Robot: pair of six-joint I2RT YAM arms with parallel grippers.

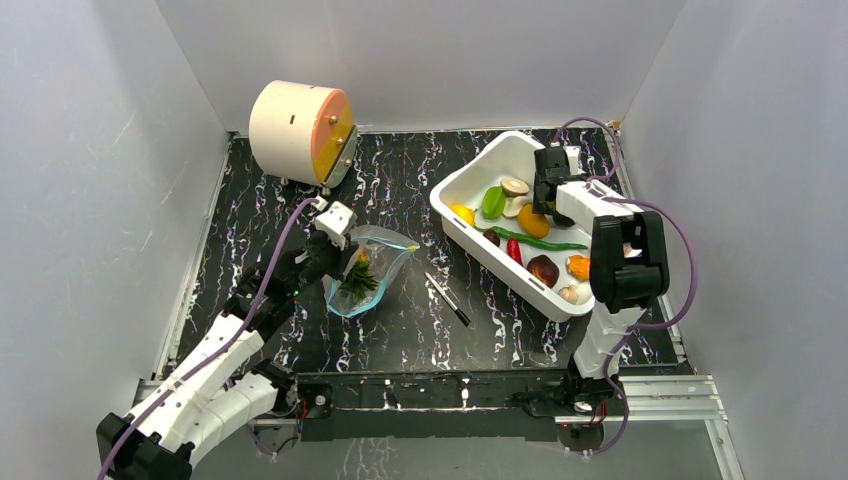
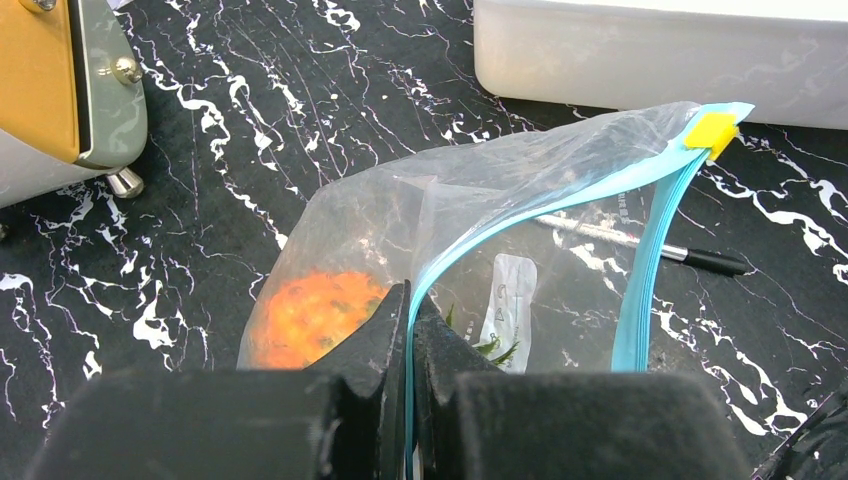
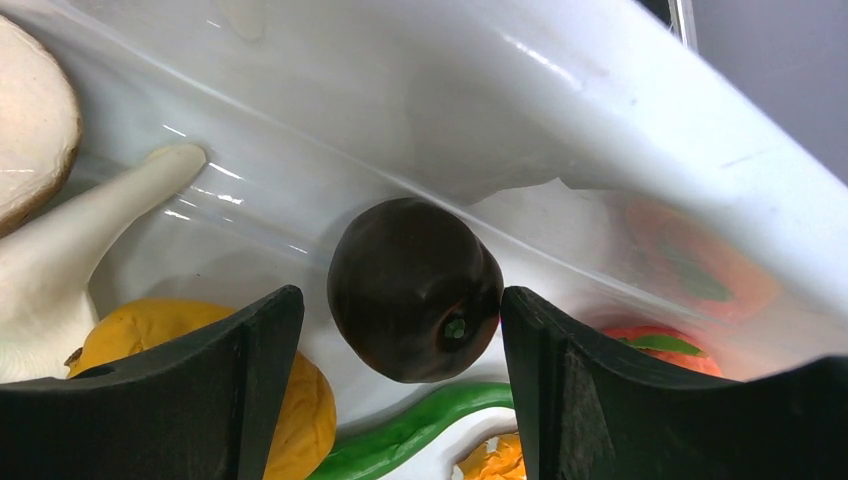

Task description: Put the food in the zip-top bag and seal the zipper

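Observation:
The clear zip top bag [image 2: 360,215] has a light blue zipper edge and a yellow slider [image 2: 712,131]; its mouth gapes. An orange food piece [image 2: 318,318] with green leaves, like a small pineapple, lies inside. My left gripper is shut on the bag's blue edge. In the white bin [image 1: 466,237], my right gripper is open around a dark round food [image 3: 410,285], one finger on each side. The right finger [image 3: 530,320] appears to touch it or nearly so. From the top view, the arm hides this dark food mostly.
The bin also holds an orange fruit [image 1: 534,221], a long green pepper [image 1: 540,241], mushrooms and several other foods. A black-capped pen [image 1: 447,300] lies between bag and bin. A rounded cream box [image 1: 290,130] stands at the back left.

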